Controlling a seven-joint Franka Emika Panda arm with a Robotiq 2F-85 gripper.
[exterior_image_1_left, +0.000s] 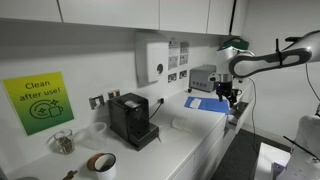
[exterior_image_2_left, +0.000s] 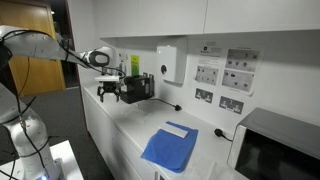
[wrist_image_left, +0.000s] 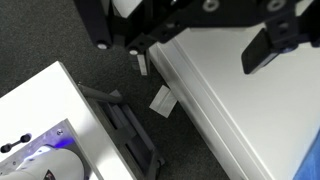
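Observation:
My gripper (exterior_image_1_left: 233, 97) hangs at the end of the arm, past the counter's front edge, close to the blue cloth in exterior view 1. It is open, and nothing shows between its fingers. Exterior view 2 has the gripper (exterior_image_2_left: 108, 96) at the left, over the counter's edge side. In the wrist view the finger (wrist_image_left: 262, 50) on the right is set wide apart from the other side. On the counter lies a blue cloth (exterior_image_2_left: 166, 153) with a pale flat item (exterior_image_2_left: 177, 130) on it; only a strip of blue (wrist_image_left: 312, 160) reaches the wrist view.
A black coffee machine (exterior_image_1_left: 133, 120) stands against the wall, with a glass jar (exterior_image_1_left: 64, 143) and a mug (exterior_image_1_left: 104, 164) farther along. An oven (exterior_image_2_left: 276, 145) occupies the counter's other end. Between coffee machine and cloth, the white counter (exterior_image_1_left: 178, 146) is mostly clear.

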